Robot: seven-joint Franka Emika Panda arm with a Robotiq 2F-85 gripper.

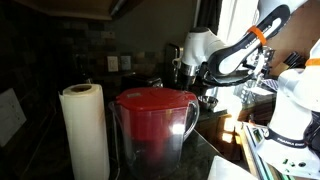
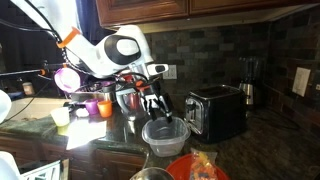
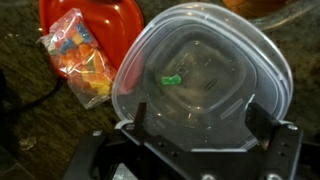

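Below my gripper in the wrist view is a clear plastic container [image 3: 225, 60]. A small green piece [image 3: 171, 80] shows inside it. The two dark fingers stand wide apart over the container's near part, with nothing held between them. From the second exterior view, the same container [image 2: 166, 136] rests on the dark counter, just under the hand. A red plate [image 3: 118, 28] lies beside it, with a clear bag of colourful pieces [image 3: 82, 62] at its edge. In the first exterior view the red-lidded pitcher blocks the container.
A black toaster [image 2: 217, 112] stands close behind the container. Near the first exterior camera are a red-lidded pitcher [image 1: 155, 130] and a paper towel roll [image 1: 86, 132]. A metal bowl [image 2: 153, 174] sits in front. Several coloured cups, including an orange one [image 2: 106, 109], are at the left.
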